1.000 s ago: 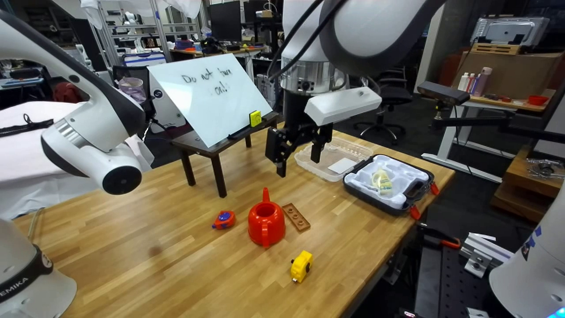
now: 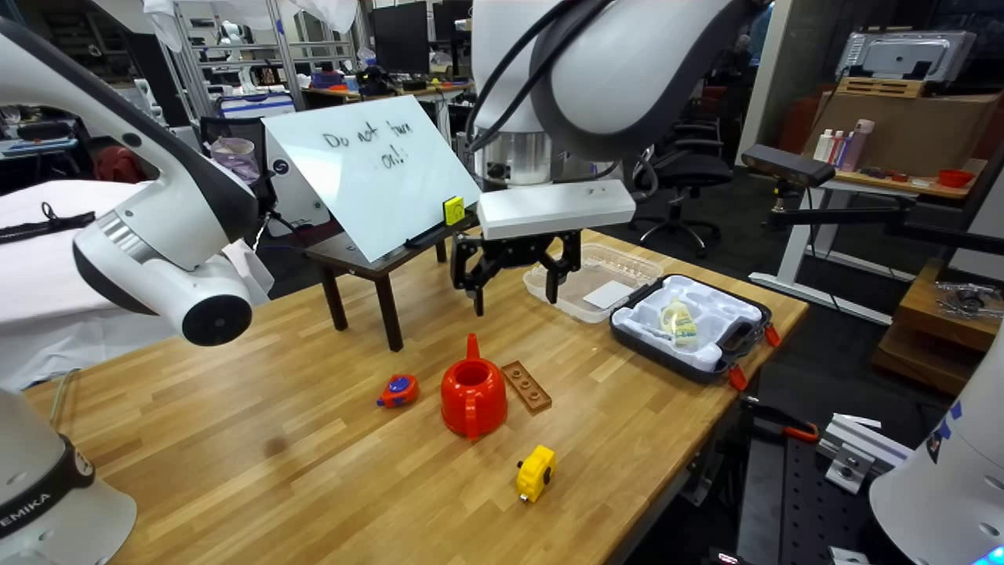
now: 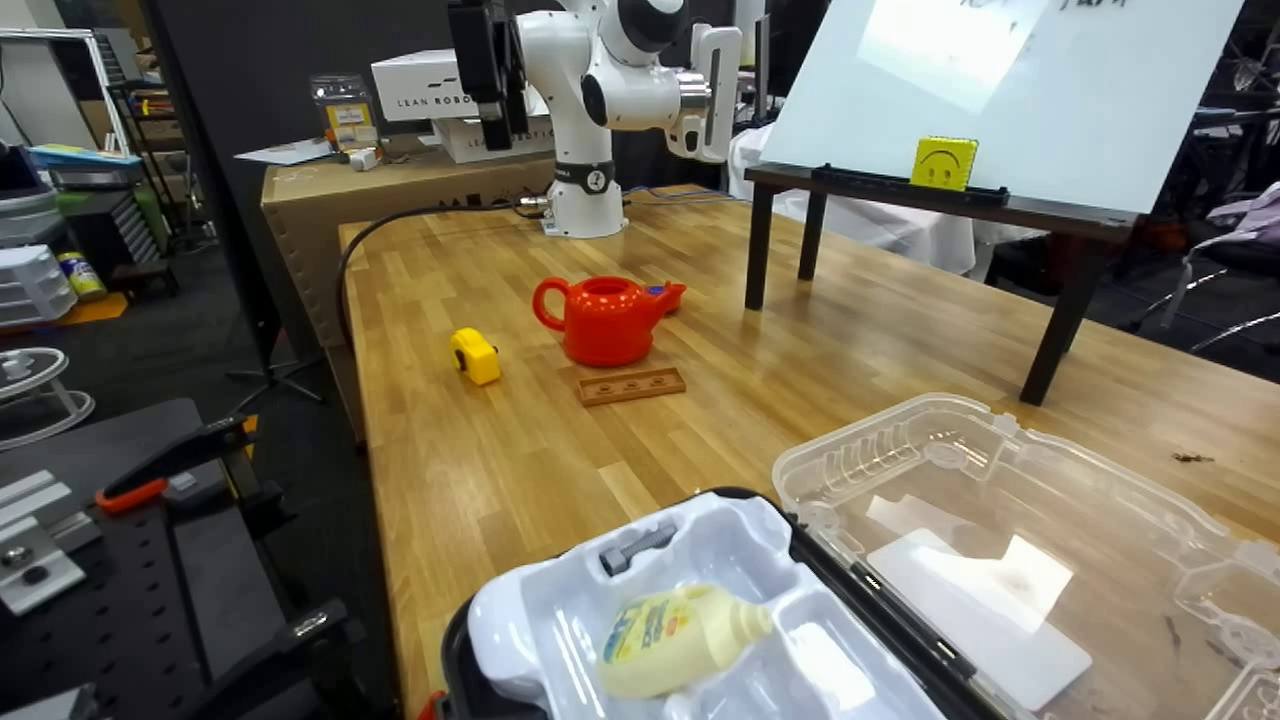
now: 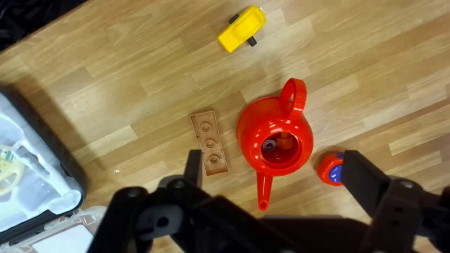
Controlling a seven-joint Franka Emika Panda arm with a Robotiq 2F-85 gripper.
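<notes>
My gripper (image 2: 515,300) hangs over the table with its fingers wide apart and nothing between them. Below it on the wood stands a red teapot (image 4: 274,130), upright and lidless; a grey ring and an orange piece (image 4: 285,143) show inside. Beside the pot lies a flat brown block (image 4: 209,142) with three round recesses. A red tape measure with a blue centre (image 4: 336,173) is at the pot's other side, partly behind one of my fingers (image 4: 362,177) in the wrist view. The yellow tape measure (image 4: 242,28) rests apart, towards the table edge.
An open black case (image 2: 692,325) with a white tray holds a pale yellow bottle (image 3: 675,640) and a grey bolt (image 3: 637,547). Its clear lid (image 3: 960,528) lies open alongside. A whiteboard (image 2: 376,169) leans on a small dark stand. A second arm (image 2: 155,207) is at the left.
My gripper has moved left in exterior view 1 and turned about its vertical axis, so its white bar now faces the camera more squarely. The objects on the table stay put.
</notes>
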